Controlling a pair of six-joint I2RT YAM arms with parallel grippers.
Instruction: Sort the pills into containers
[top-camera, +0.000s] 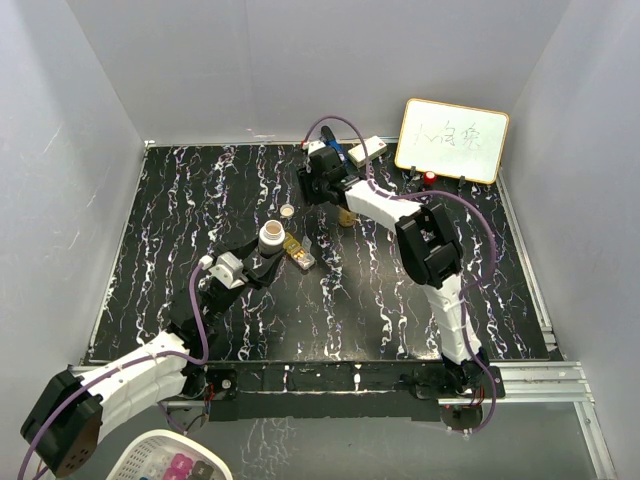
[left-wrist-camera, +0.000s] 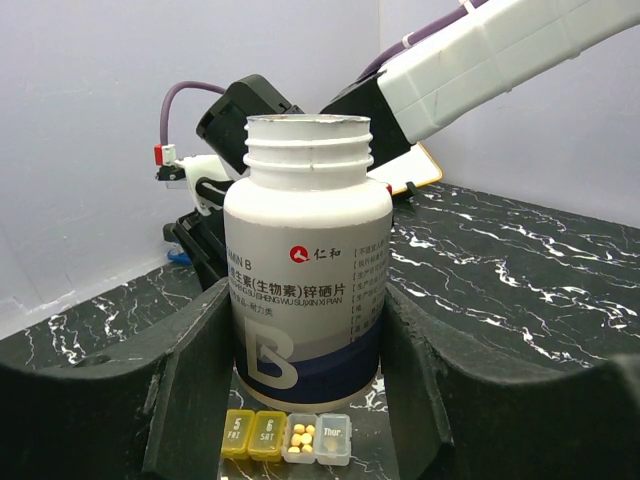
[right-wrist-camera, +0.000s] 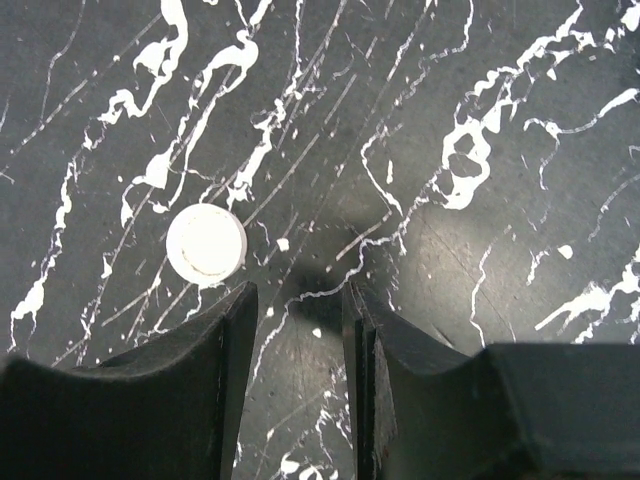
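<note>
In the left wrist view a white bottle (left-wrist-camera: 305, 260) without a cap stands upright between the fingers of my left gripper (top-camera: 268, 262), which is shut on it. Below and beyond it a pill box (left-wrist-camera: 287, 437) rests on the table; two yellow lids are down, and several pale pills lie in a clear compartment beside a clear lid. A round white cap (right-wrist-camera: 206, 244) lies flat on the dark table. My right gripper is above the table, its fingers part open and empty, with the cap ahead and to the left of them.
A brownish round container (top-camera: 347, 217) stands near the right arm. At the back are a white box (top-camera: 367, 151), a blue object (top-camera: 330, 136) partly hidden, a red-topped item (top-camera: 429, 178) and a whiteboard (top-camera: 452, 140). The front right table is clear.
</note>
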